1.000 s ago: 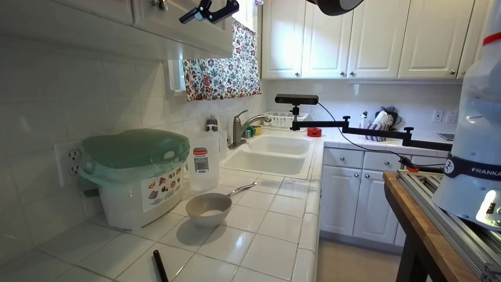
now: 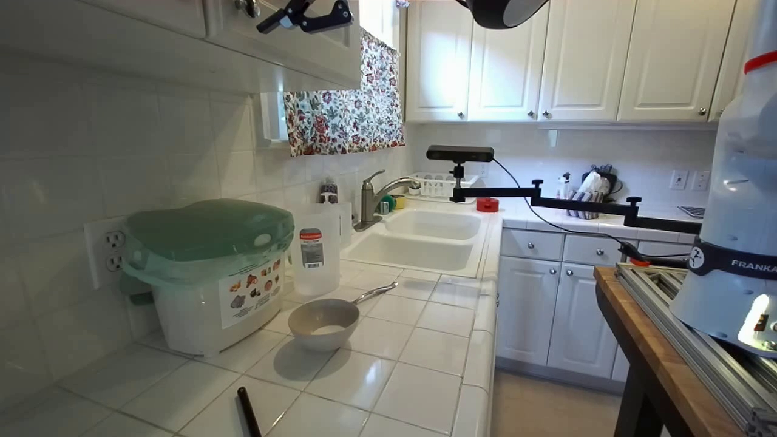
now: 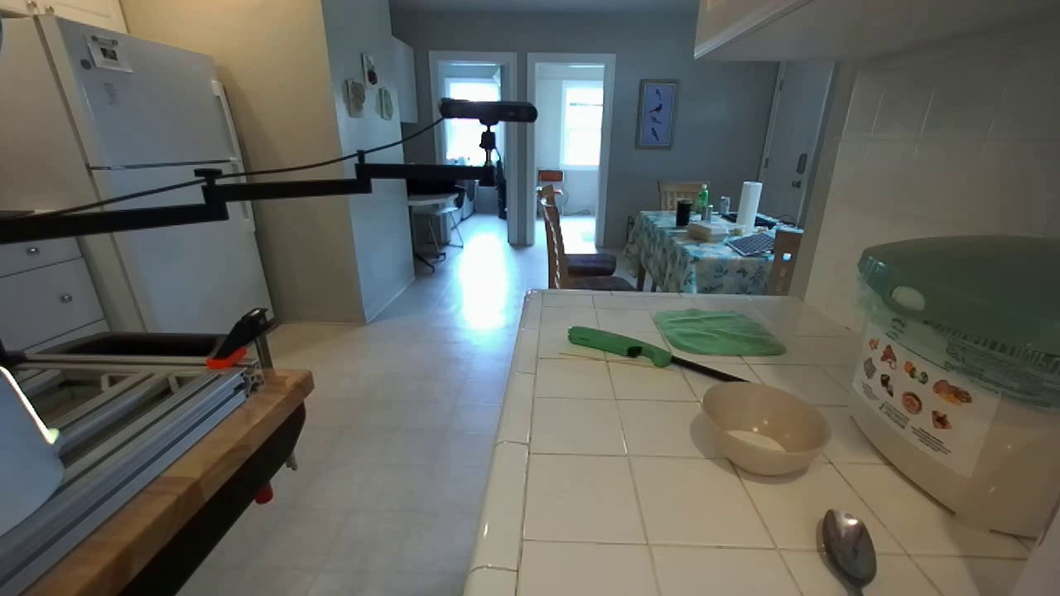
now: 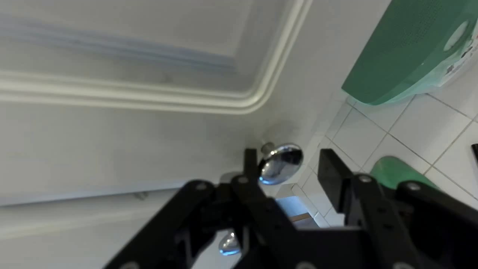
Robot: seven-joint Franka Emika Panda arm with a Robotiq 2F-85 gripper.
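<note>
My gripper is open, its two black fingers apart. Seen from the wrist, a shiny round cabinet knob (image 4: pixel 283 165) appears in the gap, nearer the left finger; contact cannot be made out. That knob sits at the corner of a white cabinet door (image 4: pixel 148 139). In exterior view 1 the gripper (image 2: pixel 303 22) hangs high up in front of the upper cabinet, just right of a knob (image 2: pixel 249 7). Exterior view 2 does not show the gripper.
A second knob (image 4: pixel 229 246) lies low in the wrist view. Below, on the tiled counter, stand a green-lidded bin (image 2: pixel 211 269), a clear bottle (image 2: pixel 317 255) and a bowl (image 2: pixel 325 325), with a spoon (image 3: pixel 847 546) and a green-handled tool (image 3: pixel 616 343) beside it.
My gripper has shifted left in exterior view 1, closer to the cabinet knob. Its fingers remain apart, and the counter objects have stayed put.
</note>
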